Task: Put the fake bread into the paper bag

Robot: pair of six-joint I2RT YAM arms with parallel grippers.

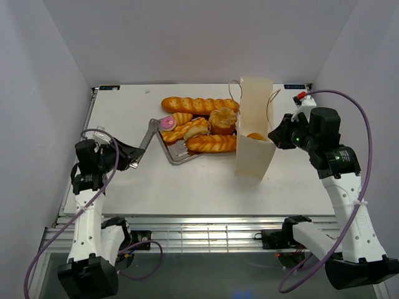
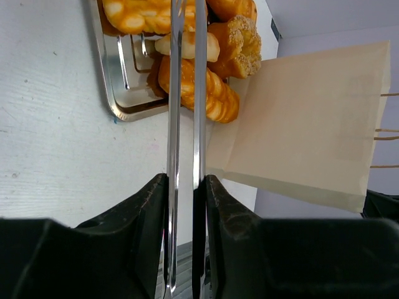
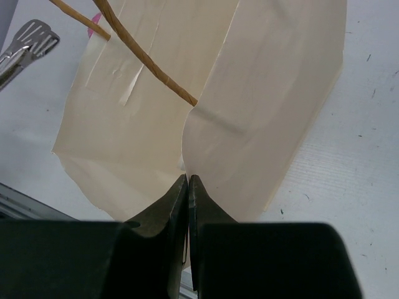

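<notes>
My left gripper is shut on metal tongs (image 2: 199,106), whose two arms run a little apart between its fingers. In the top view the slotted tip of these tongs (image 1: 151,131) is at the left edge of the bread tray (image 1: 176,159). Heaped on that tray are a pink-topped donut (image 1: 168,123), a round bread (image 1: 222,120), a twisted loaf (image 1: 212,144) and others. The cream paper bag (image 1: 252,163) stands upright and open, with a yellow-orange piece (image 1: 255,136) inside. My right gripper is shut on the bag's rim.
A long baguette (image 1: 198,106) lies along the back of the tray. Twisted handles (image 3: 146,59) rise from the bag's mouth. Bare table (image 1: 187,190) stretches across the front, and walls close in the sides and back.
</notes>
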